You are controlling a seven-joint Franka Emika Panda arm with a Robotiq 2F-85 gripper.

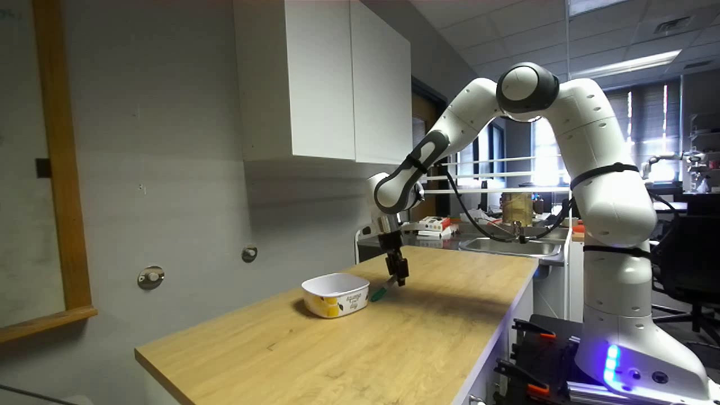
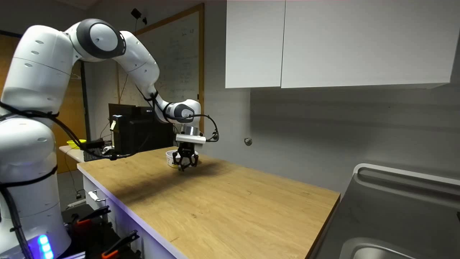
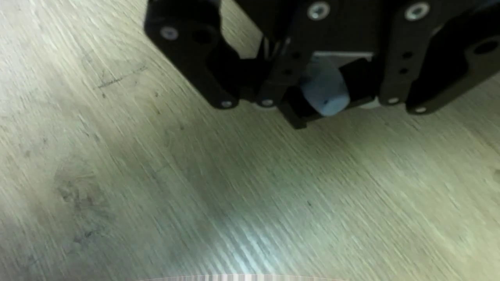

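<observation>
A slim tool with a green end and a pale shaft slants from my gripper down towards the counter. The wrist view shows its pale, rounded end between the black fingers, which are shut. The green end is out of sight there. Just left of the tool, in exterior view 1, stands a white square bowl with lemons and lettering on its side. It looks empty from this angle. My gripper partly covers the bowl in exterior view 2.
The wooden counter is otherwise bare, with wide free room towards the front and right. A white wall cabinet hangs above its back edge. The sink lies beyond the counter's far end.
</observation>
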